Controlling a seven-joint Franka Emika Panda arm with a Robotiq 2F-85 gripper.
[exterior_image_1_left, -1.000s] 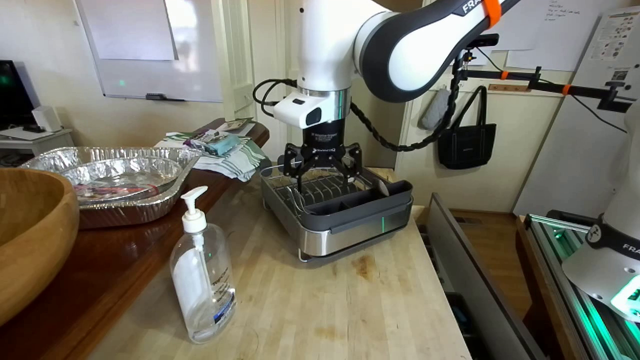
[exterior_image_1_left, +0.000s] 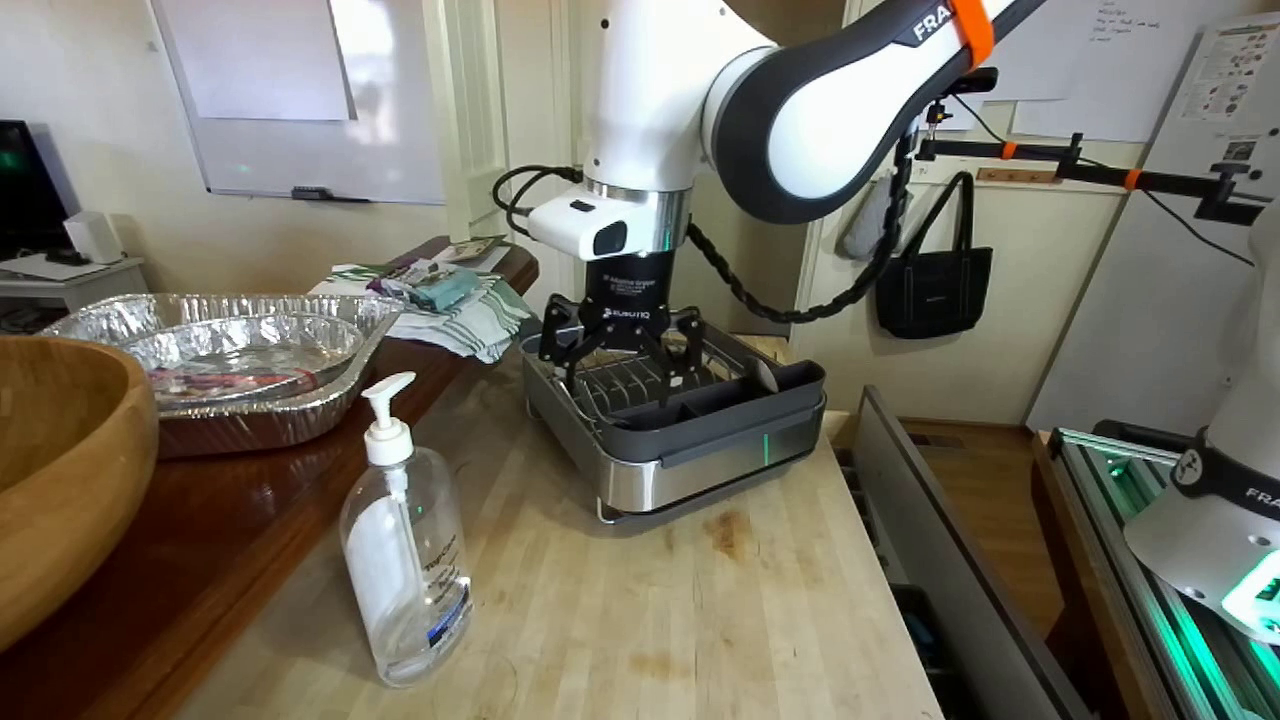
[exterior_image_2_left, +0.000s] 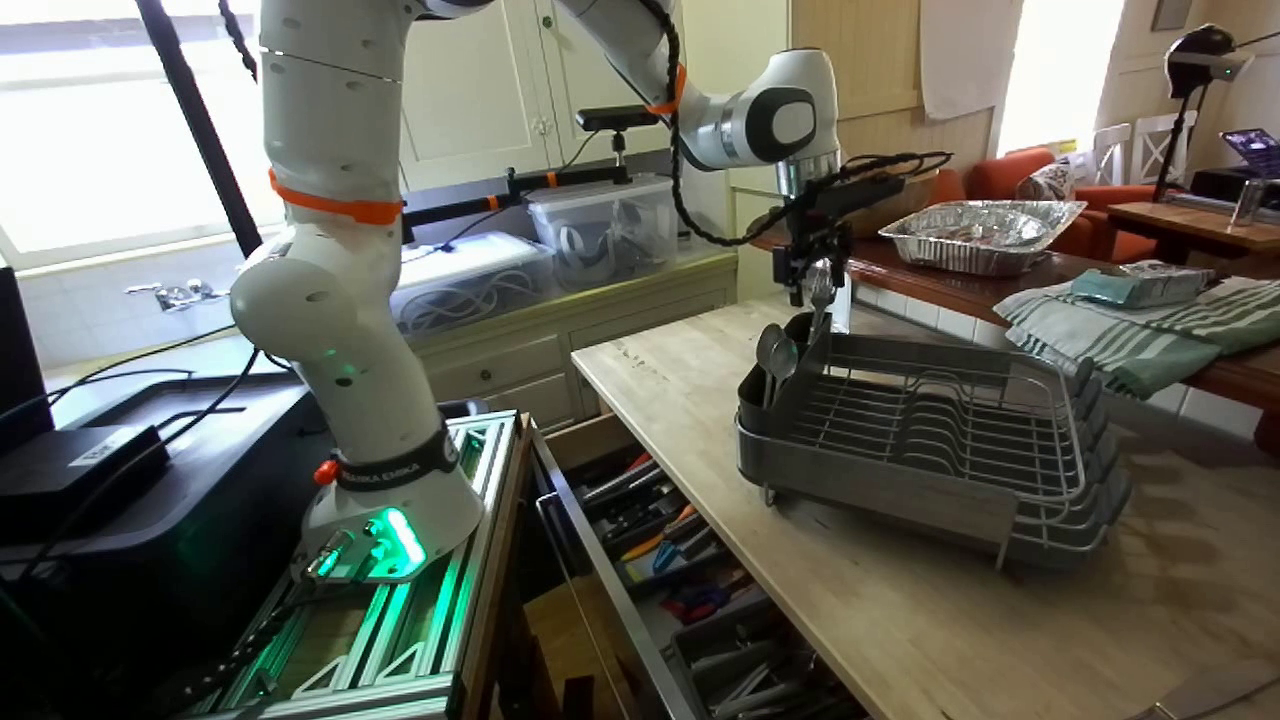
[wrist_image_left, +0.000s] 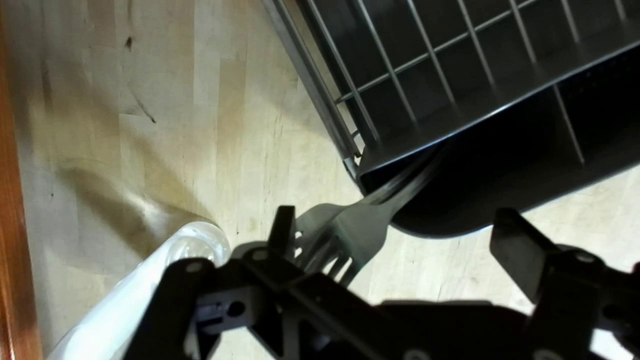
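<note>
My gripper stands open over the dark utensil holder (wrist_image_left: 480, 186) at one side of the dish rack (exterior_image_2_left: 888, 492). Two overlapping forks (wrist_image_left: 360, 228) lean out of the holder's corner, tines up. In the wrist view, their heads appear in the gap between my fingers, much closer to the left finger (wrist_image_left: 282, 228) than to the right. Whether that finger touches a fork is unclear. Exterior view 2 shows a fork head (exterior_image_2_left: 821, 286) beside the gripper (exterior_image_2_left: 794, 282). Two spoons (exterior_image_2_left: 780, 358) stand at the holder's other end.
A clear pump bottle (exterior_image_1_left: 408, 564) stands on the wooden counter (exterior_image_1_left: 672, 624), left of the rack. Below the counter edge, an open drawer (exterior_image_2_left: 600, 540) holds tools and utensils. Foil trays (exterior_image_1_left: 264, 360) and a wooden bowl (exterior_image_1_left: 72, 468) occupy the side table. The front counter holds the dish rack and the pump bottle.
In exterior view 1 my gripper has shifted left and slightly down over the rack. Its fingers remain open, and the rack and bottle are where they were.
</note>
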